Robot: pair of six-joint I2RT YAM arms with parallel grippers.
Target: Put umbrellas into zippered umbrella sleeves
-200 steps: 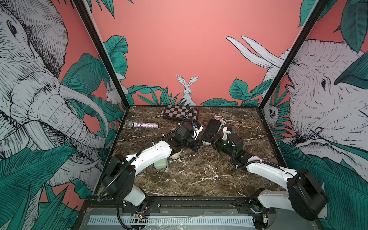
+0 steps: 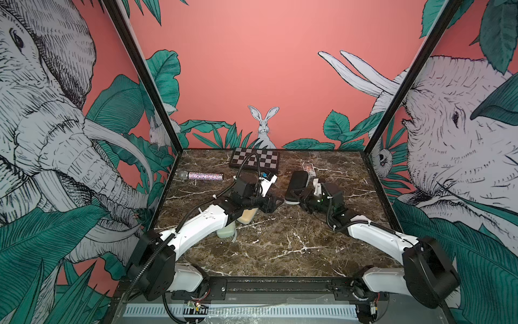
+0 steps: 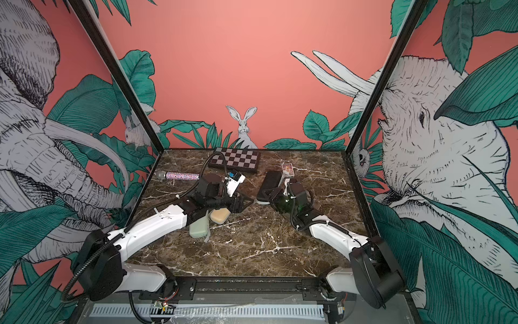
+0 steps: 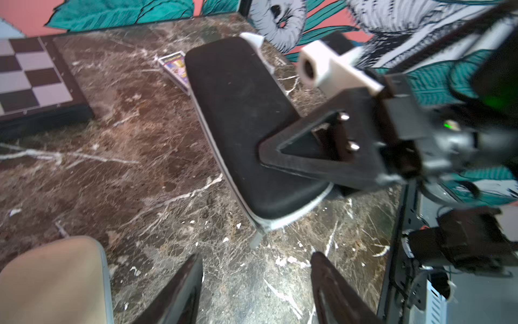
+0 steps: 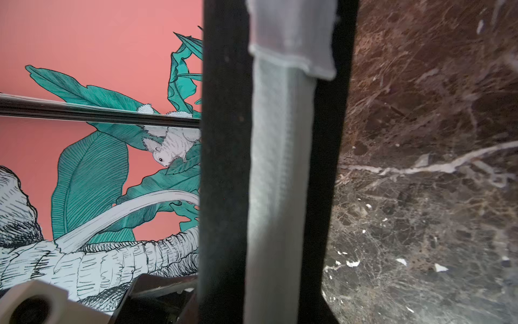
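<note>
A black zippered case [image 2: 296,183] with a pale zipper band hangs in my right gripper, which is shut on its near end; in the right wrist view the zipper [image 5: 278,162] fills the middle, close up. My left gripper stands open just short of the case, nothing between its fingers. A green case [image 3: 198,226] and a beige case [image 3: 220,215] lie under and in front of the left arm. Whether any of them holds an umbrella cannot be told.
A checkered board [image 2: 253,157] lies at the back, a glittery cylinder [image 2: 205,176] at the left and a small card box [image 3: 287,169] at the back right. The front middle and right of the table are clear.
My left gripper moved slightly left. The black case and my right gripper shifted slightly, the case still held.
</note>
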